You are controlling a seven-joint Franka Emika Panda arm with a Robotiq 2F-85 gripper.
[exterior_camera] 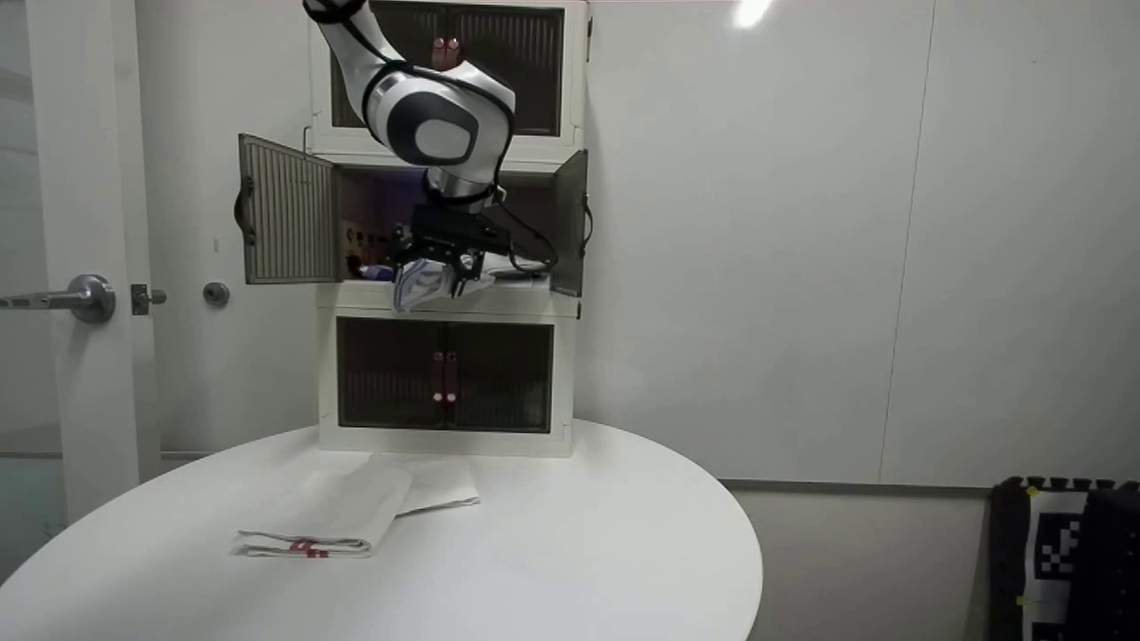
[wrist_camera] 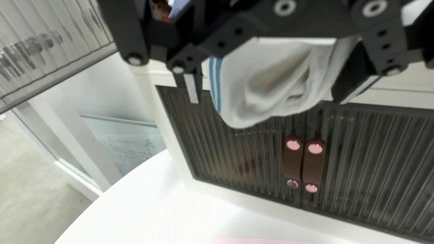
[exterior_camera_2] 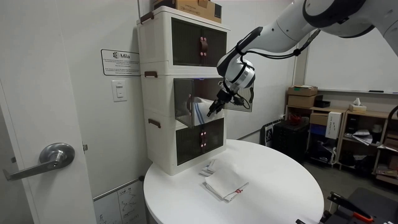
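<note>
A white towel with blue stripes (wrist_camera: 280,81) hangs over the front edge of the open middle cabinet compartment. In the wrist view it lies between my gripper's (wrist_camera: 270,95) widely spread fingers, with a gap to the finger on either side. My gripper (exterior_camera: 433,279) is open and tilted downward at the compartment's mouth. From the side, the towel (exterior_camera_2: 202,111) drapes out past the shelf, with the gripper (exterior_camera_2: 211,112) right by it. On the round table lies a folded white cloth with red marks (exterior_camera: 326,518), partly over another folded cloth (exterior_camera: 440,486).
Both middle doors stand open, the left door (exterior_camera: 289,214) and the right door (exterior_camera: 571,224) flanking my gripper. The lower doors (exterior_camera: 390,374) are closed. A purple item (exterior_camera: 376,273) sits inside at the left. The table's (exterior_camera: 598,545) right side is clear.
</note>
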